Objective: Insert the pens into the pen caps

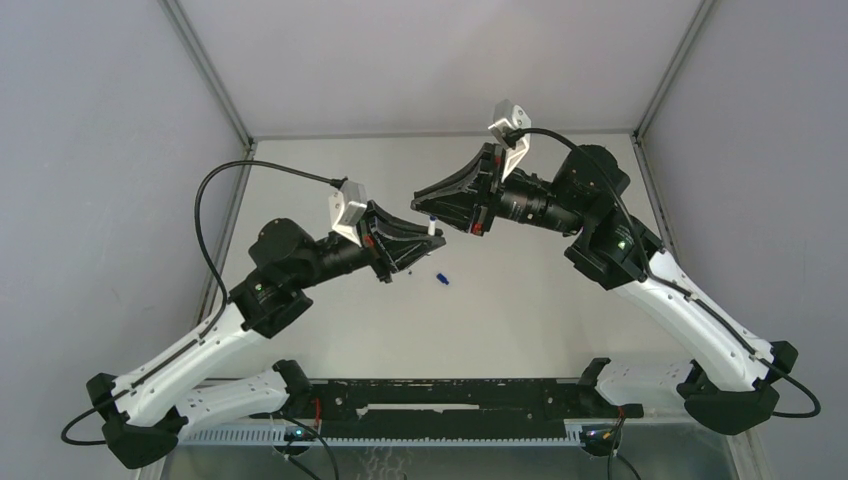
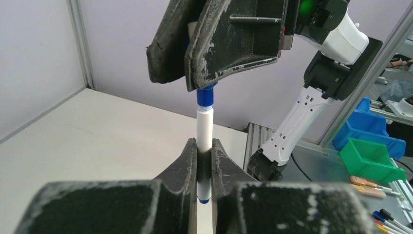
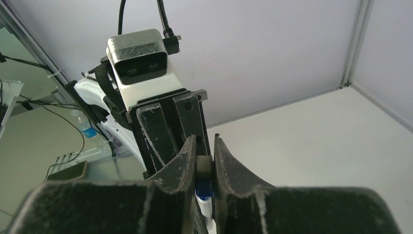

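Note:
A white pen stands upright between the two grippers, its upper end in a blue cap-like piece. My right gripper is shut on that blue piece, coming from above; a paler end shows above the blue in the right wrist view. Lower down, the fingers of my left gripper lie close on both sides of the white barrel, and whether they still press on it is unclear. The barrel's blue lower tip pokes out below them. On the table lies a loose blue cap.
A tiny dark bit lies left of the loose cap. Otherwise the white table is clear. Beyond the table, the left wrist view shows a green bin, blue bins and several pens.

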